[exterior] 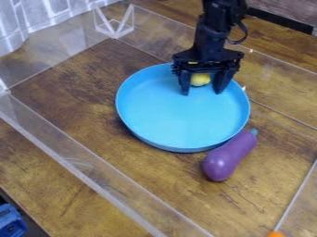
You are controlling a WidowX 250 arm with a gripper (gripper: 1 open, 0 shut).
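Observation:
My black gripper (206,72) reaches down from the top of the view over the back rim of a blue plate (180,115). A yellow object (199,80) lies on the plate between and behind the fingers, partly hidden by them. Whether the fingers are closed on it I cannot tell. A purple eggplant (227,157) lies on the wooden table outside the plate, at its front right.
Clear plastic walls (87,176) run along the left side of the wooden table (69,81). A blue object (7,222) is at the bottom left corner, and an orange tip shows at the bottom right. The table left of the plate is clear.

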